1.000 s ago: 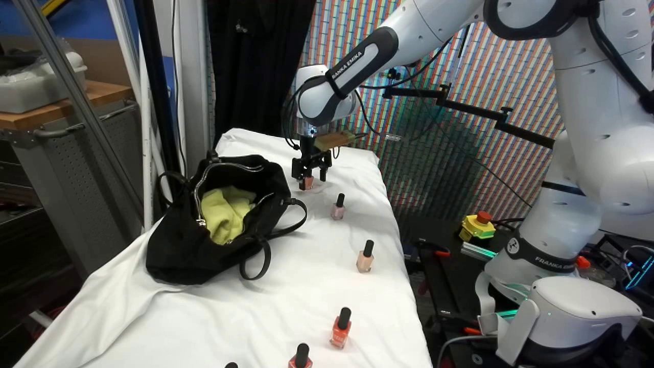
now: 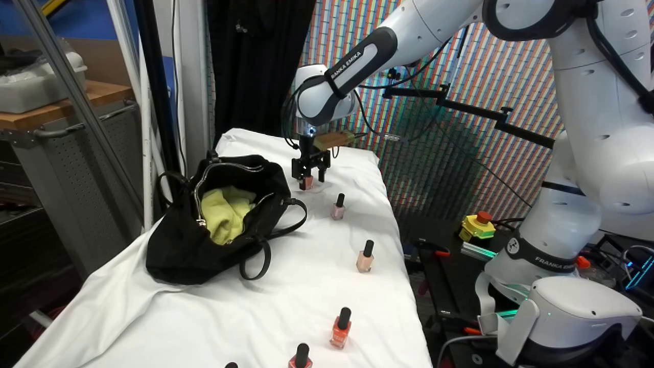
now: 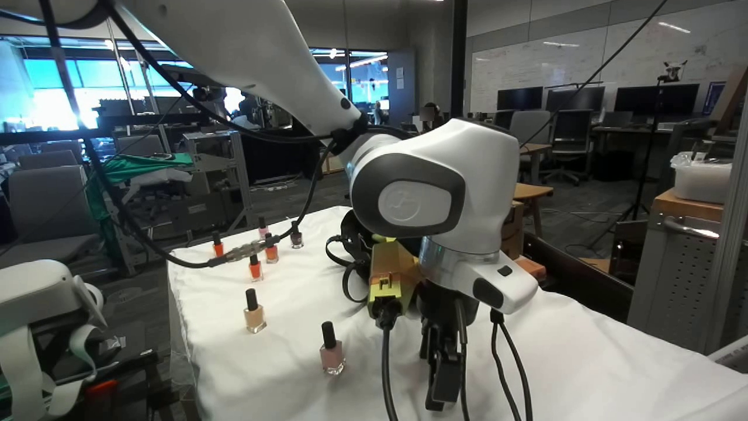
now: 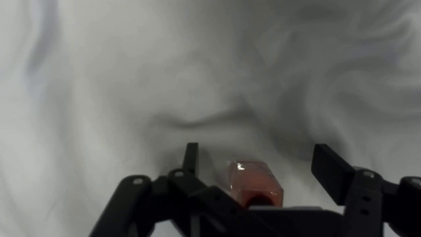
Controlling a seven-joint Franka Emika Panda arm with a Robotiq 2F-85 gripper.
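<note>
At the far end of the white-covered table, my gripper (image 2: pixel 310 180) is lowered and open. A reddish-pink nail polish bottle (image 4: pixel 256 181) stands between its spread fingers in the wrist view, nearer the left one, with a gap to the right one. The gripper's body hides most of its cap. In exterior view 1 only the lower part of this bottle (image 2: pixel 308 182) shows. A black bag (image 2: pixel 184 245) with its top open holds a yellow-green cloth (image 2: pixel 225 214). My gripper (image 3: pixel 436 379) is seen from behind in exterior view 2, where the bottle at it is hidden.
A pale pink bottle (image 2: pixel 337 210) stands closest to the gripper. A peach bottle (image 2: pixel 365 261), an orange-red one (image 2: pixel 340 331) and several more stand farther along the table. The bag's strap loops (image 2: pixel 260 260) spread onto the cloth. Bare cloth lies between bag and bottles.
The arm and the bottles look unmoved. My gripper's fingers stand slightly closer together than before.
</note>
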